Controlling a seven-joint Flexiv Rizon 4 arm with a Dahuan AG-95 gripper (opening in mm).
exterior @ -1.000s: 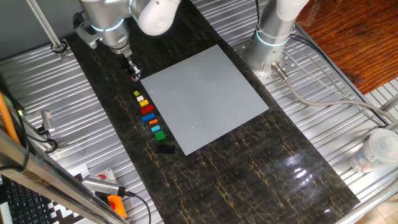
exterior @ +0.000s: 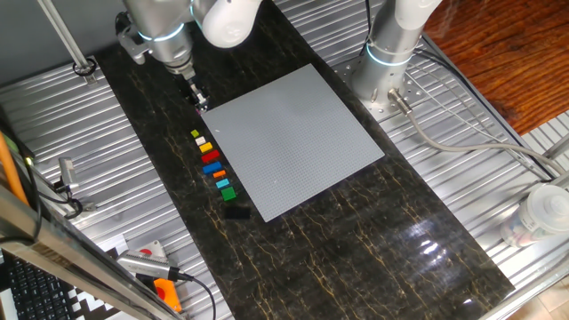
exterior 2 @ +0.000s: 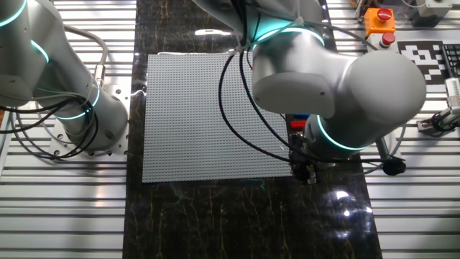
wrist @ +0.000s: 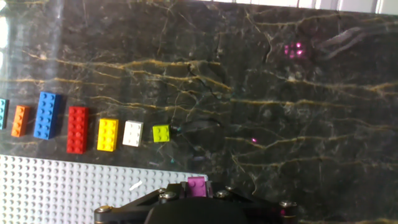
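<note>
In the wrist view a purple brick [wrist: 197, 186] sits between the fingertips of my gripper, which is shut on it. The grey baseplate [exterior: 293, 142] lies flat on the dark marbled table. Exterior view 1 has my gripper [exterior: 202, 106] at the plate's upper left corner; whether the brick touches the plate cannot be told. Along the plate's left side runs a row of loose bricks: lime [wrist: 161, 133], white [wrist: 132, 133], yellow [wrist: 107, 135], red [wrist: 77, 129], blue [wrist: 45, 116], orange [wrist: 19, 121], light blue [exterior: 222, 184] and green [exterior: 228, 193].
A black piece [exterior: 237, 213] lies past the green brick. No bricks stand on the plate, only a small white mark [wrist: 135, 185]. The dark table [exterior: 356, 258] is bare in front. My arm's base [exterior: 380, 76] stands right of the plate; a jar [exterior: 540, 216] is far right.
Over the last second my gripper moved slightly right and up in exterior view 1, to the plate's corner. Since about a second ago it has moved only a little. The row of bricks is unchanged.
</note>
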